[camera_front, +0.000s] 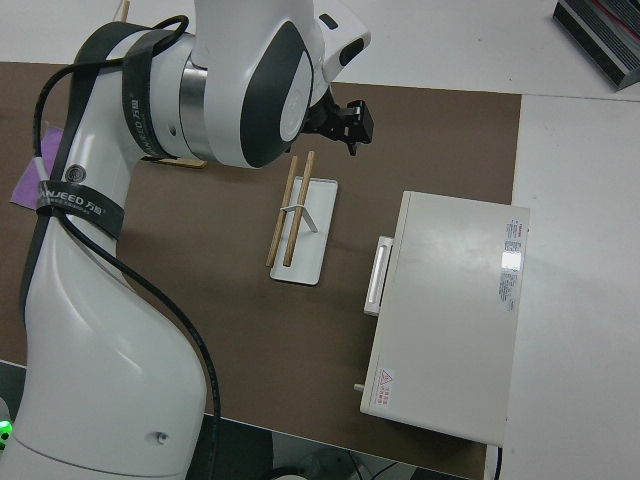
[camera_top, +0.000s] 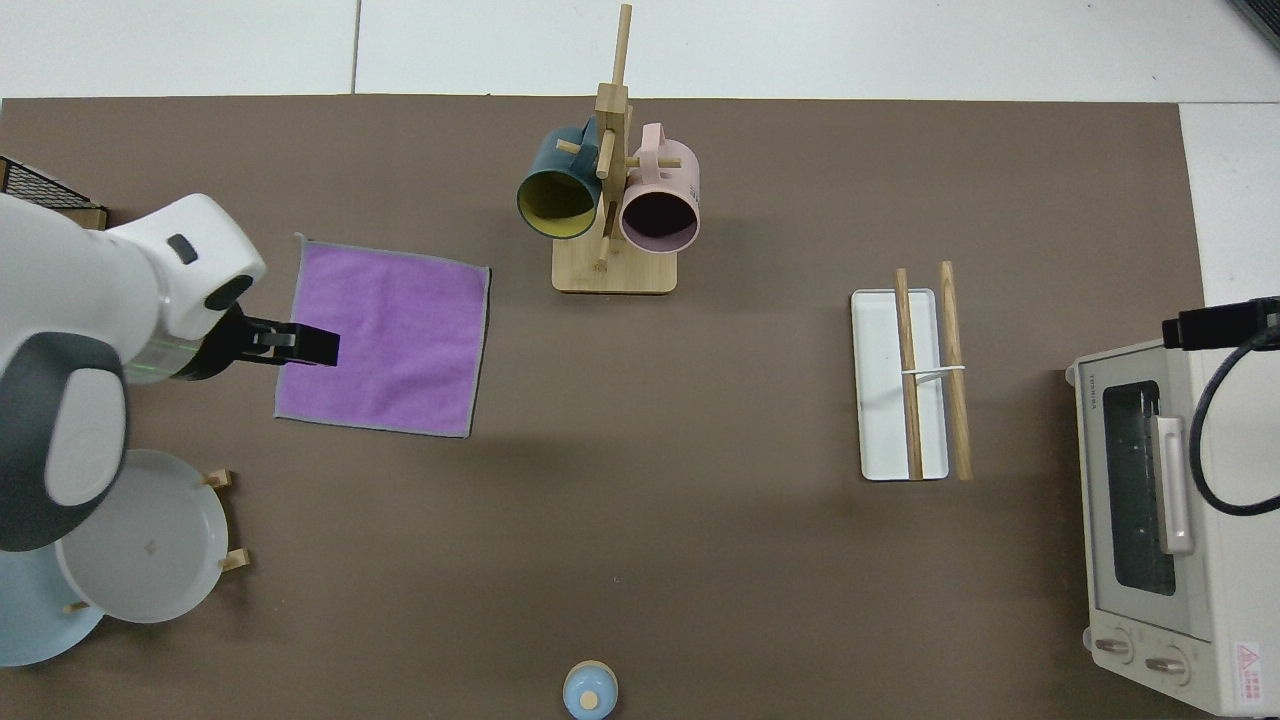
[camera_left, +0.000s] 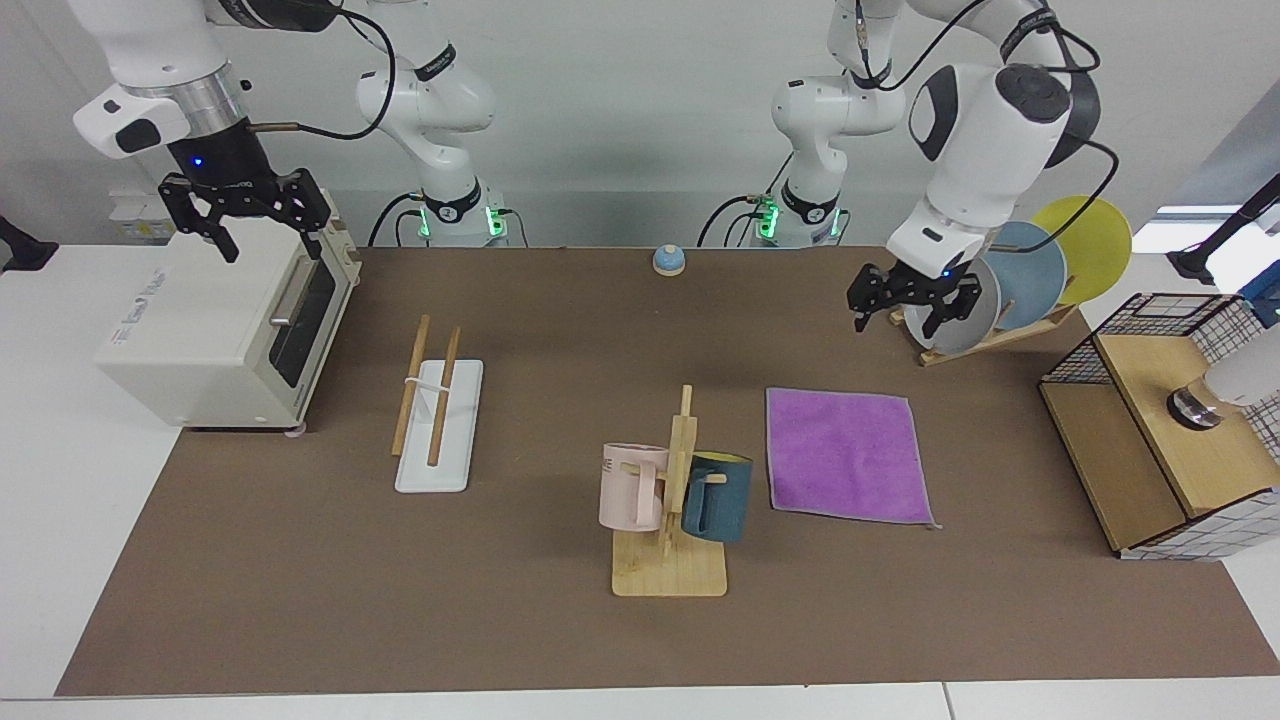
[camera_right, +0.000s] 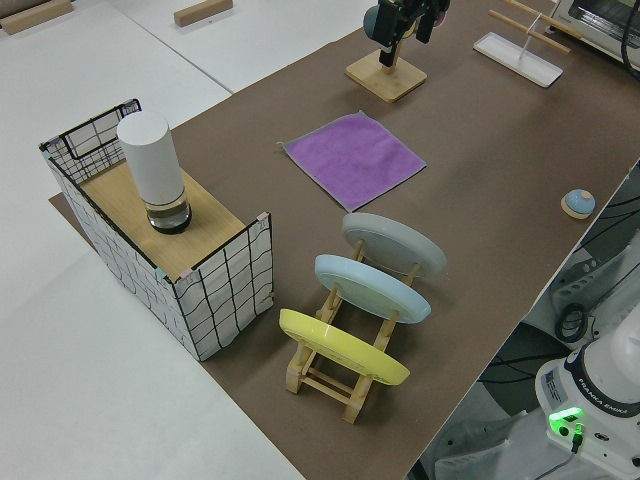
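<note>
One arm's black gripper reaches over the left edge of the purple cloth in the top view; in the left view it hangs before the plate rack with grey, blue and yellow plates. The other gripper hangs above the white toaster oven. Finger states are unclear at this size. A mug tree holds a pink mug and a teal mug.
A white tray with two wooden bars stands near the oven. A wire basket shelf holds a white cylinder. A small blue round object lies at the table edge. The middle is clear.
</note>
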